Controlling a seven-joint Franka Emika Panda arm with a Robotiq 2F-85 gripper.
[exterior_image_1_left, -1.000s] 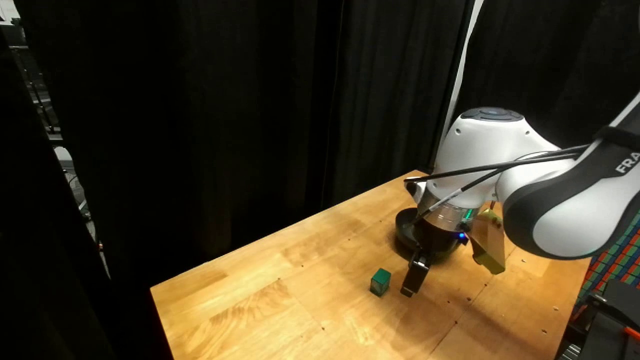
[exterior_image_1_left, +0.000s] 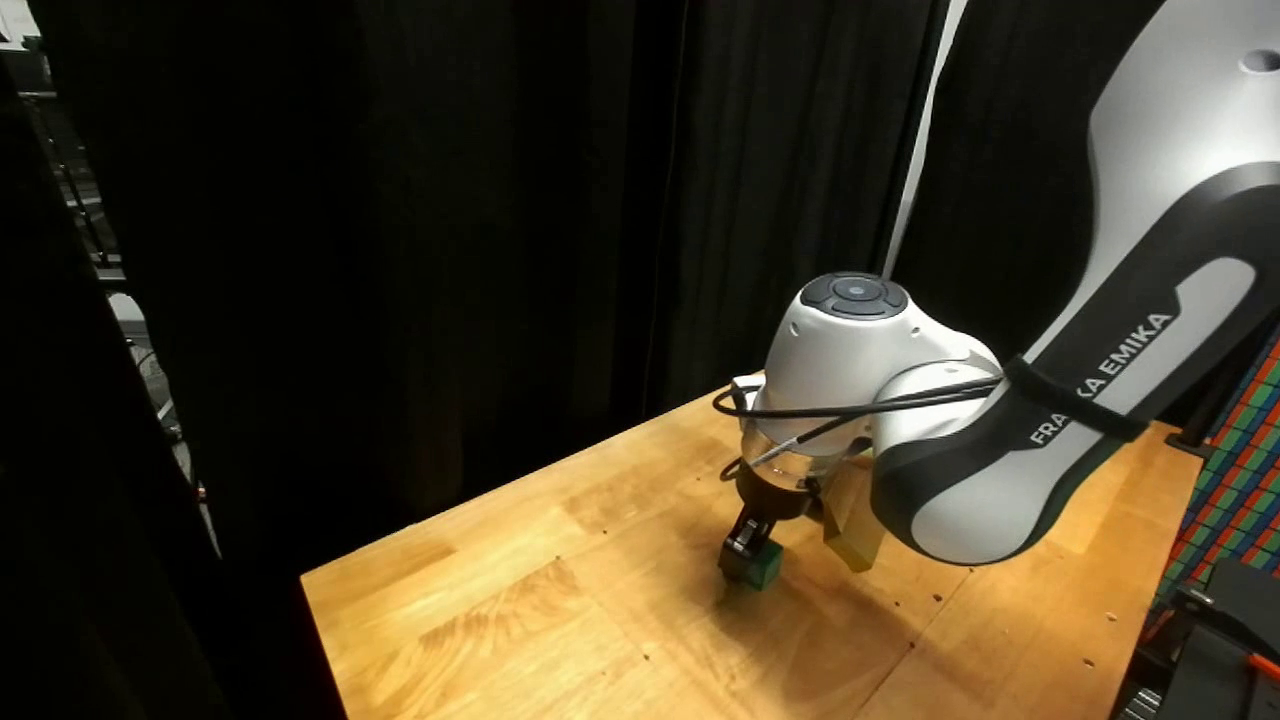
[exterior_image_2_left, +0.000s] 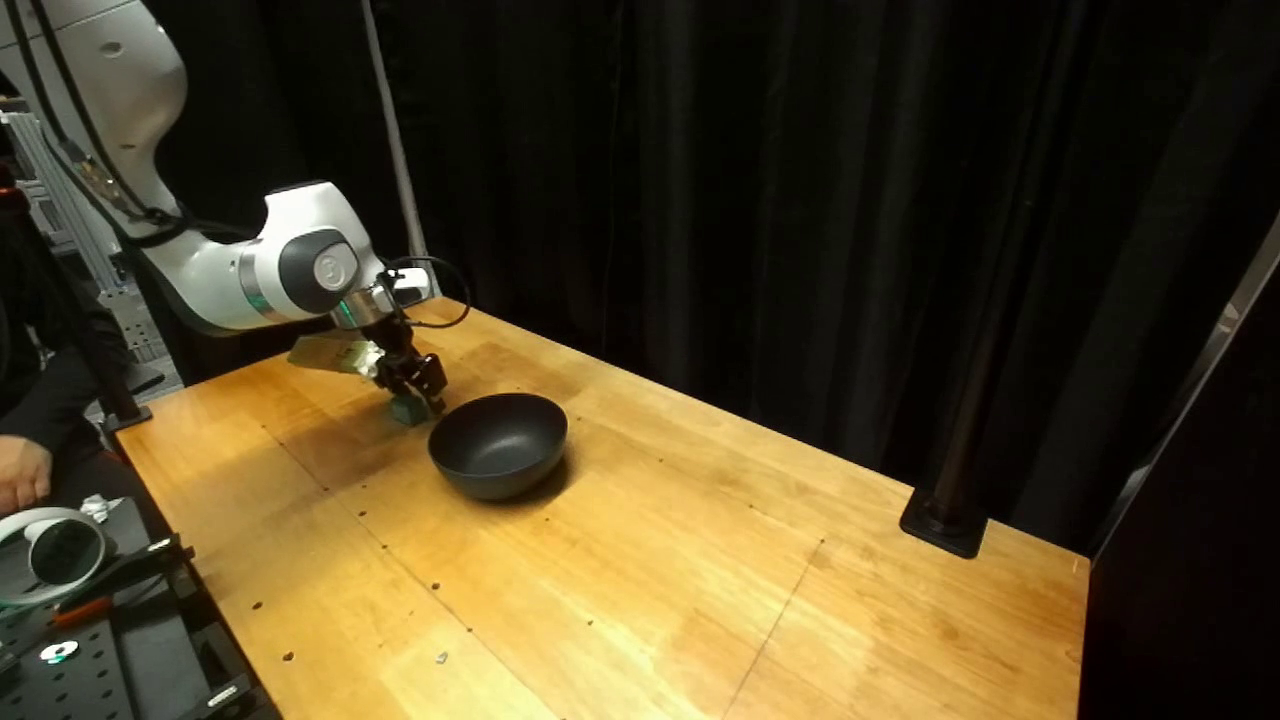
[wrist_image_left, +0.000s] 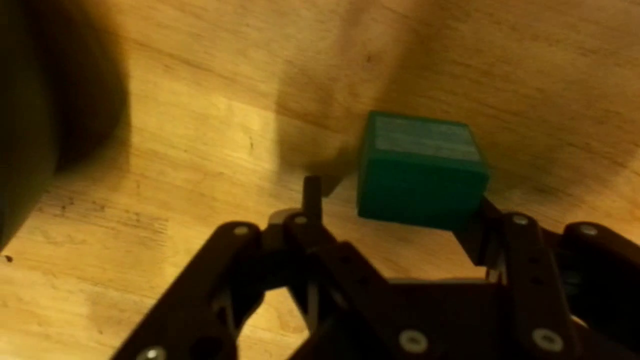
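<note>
A small green block (wrist_image_left: 423, 180) rests on the wooden table in the wrist view, with a paler strip across its top. My gripper is low over it and part open. The right finger (wrist_image_left: 480, 231) is at the block's near right corner, seemingly touching, while a clear gap separates the left finger (wrist_image_left: 312, 195) from the block's left side. In exterior view 1 the block (exterior_image_1_left: 761, 569) is partly covered by the gripper. A black bowl (exterior_image_2_left: 498, 446) stands close beside the gripper in exterior view 2.
A dark curved shape (wrist_image_left: 24, 120), probably the bowl's side, fills the left edge of the wrist view. The wooden table (exterior_image_2_left: 720, 528) is mostly bare beyond the bowl. A black post base (exterior_image_2_left: 944, 523) stands near its far edge, and dark curtains hang behind.
In exterior view 1 the arm has moved left, bringing the gripper from the block's right to the block. The bowl, partly visible before, is now hidden there behind the arm.
</note>
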